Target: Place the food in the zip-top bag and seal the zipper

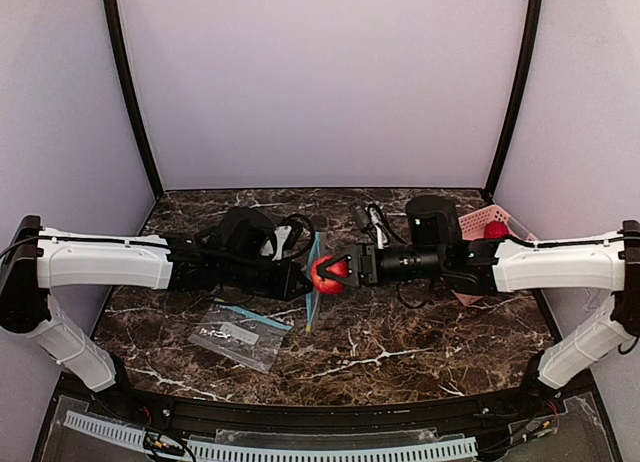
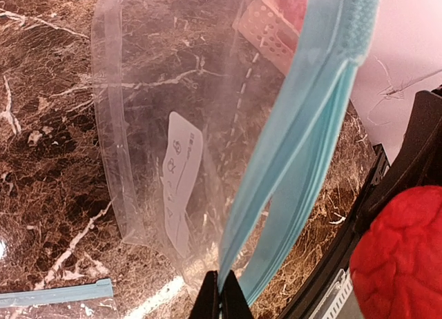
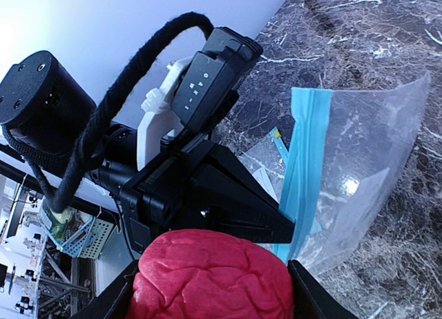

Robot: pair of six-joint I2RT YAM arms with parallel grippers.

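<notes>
The zip top bag (image 2: 186,174) stands upright with its blue zipper (image 3: 304,167); my left gripper is shut on the zipper's edge. My right gripper (image 1: 345,267) is shut on a red, wrinkled food piece (image 3: 210,277), held just right of the bag's top in the top view, beside the left gripper. In the left wrist view the red piece shows at the lower right, near the zipper.
A second flat bag (image 1: 240,337) lies at the front left. The pink basket (image 1: 470,222) with more food stands at the right, partly hidden by my right arm. The front middle of the marble table is clear.
</notes>
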